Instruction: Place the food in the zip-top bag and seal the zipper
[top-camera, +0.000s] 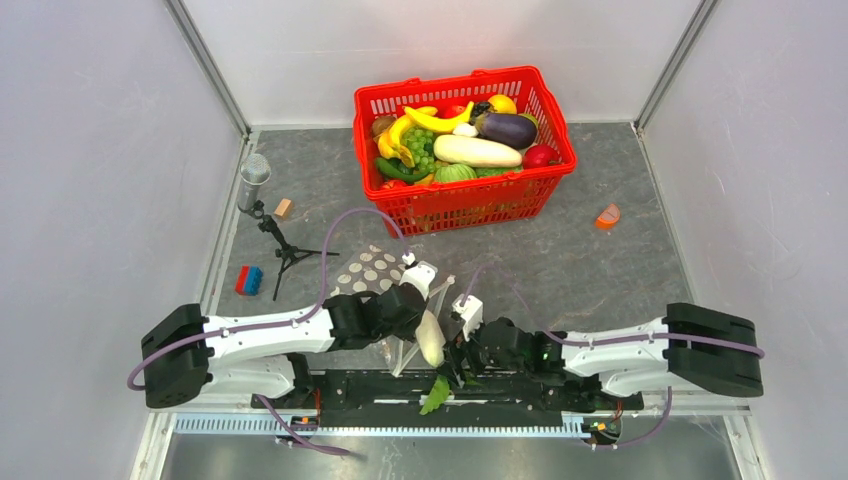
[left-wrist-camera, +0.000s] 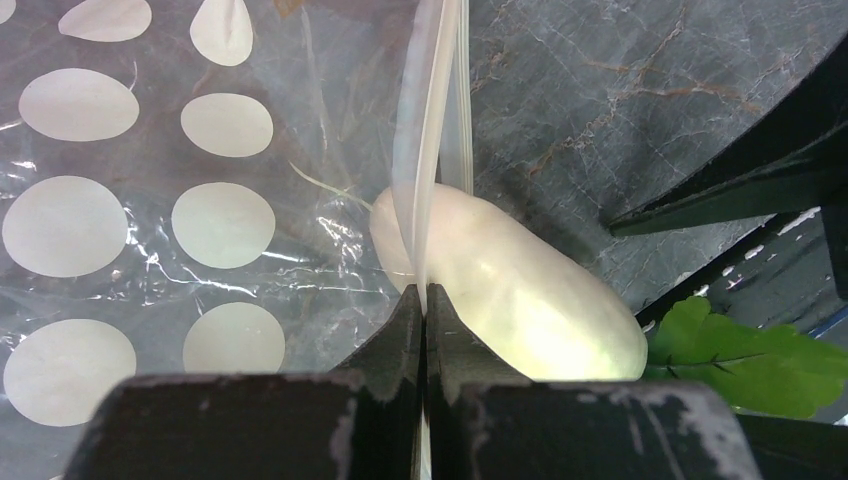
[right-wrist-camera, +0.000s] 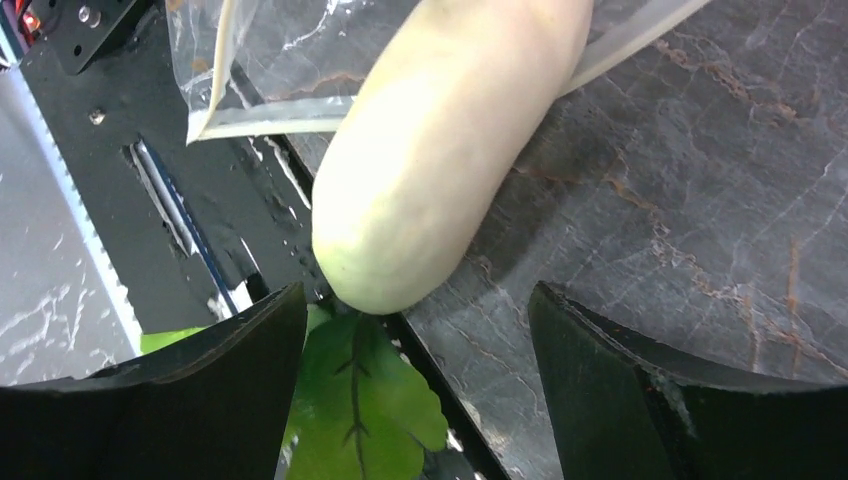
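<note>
The white radish (left-wrist-camera: 525, 275) lies only partly in the clear zip top bag (left-wrist-camera: 330, 130). Its tip is inside the mouth; the thick end and green leaves (right-wrist-camera: 365, 410) stick out toward the table's front edge. My left gripper is shut on the bag's rim, right over the radish. In the right wrist view, my right gripper stands open at the leaf end, the radish's thick end ahead of its gap and a leaf by one of its fingers (right-wrist-camera: 255, 365). From above, the arms cover much of the bag.
A red basket (top-camera: 465, 210) full of play food stands at the back. A small tripod (top-camera: 285, 250), a red-blue block (top-camera: 249, 280) and a wooden block (top-camera: 284, 208) are at the left. An orange piece (top-camera: 607, 216) lies on the right, with bare table around it.
</note>
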